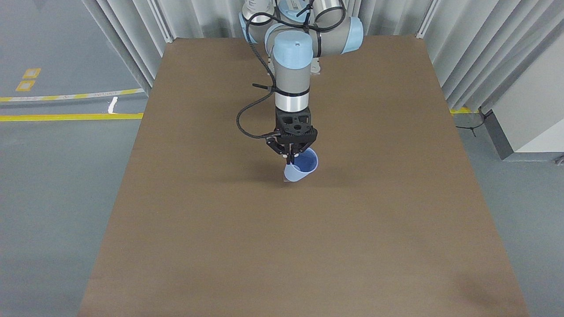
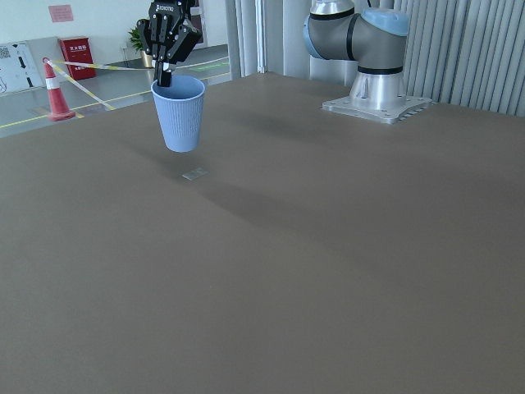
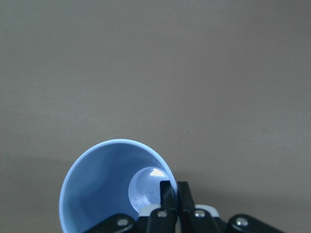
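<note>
A light blue cup (image 1: 295,174) hangs above the brown table, held by its rim in my black gripper (image 1: 291,159). In the left view the cup (image 2: 180,123) is roughly upright, clear of the surface, with the gripper (image 2: 164,75) at its rim. In the wrist view the fingers are shut on the right side of the wall of the cup (image 3: 97,184), one inside and one outside; it looks empty. A small flat clear-grey piece (image 2: 195,174) lies on the table below.
The brown table (image 1: 301,243) is otherwise bare, with much free room around the cup. The robot base (image 2: 376,107) stands at the back. Curtains and a white block are beyond the table edges.
</note>
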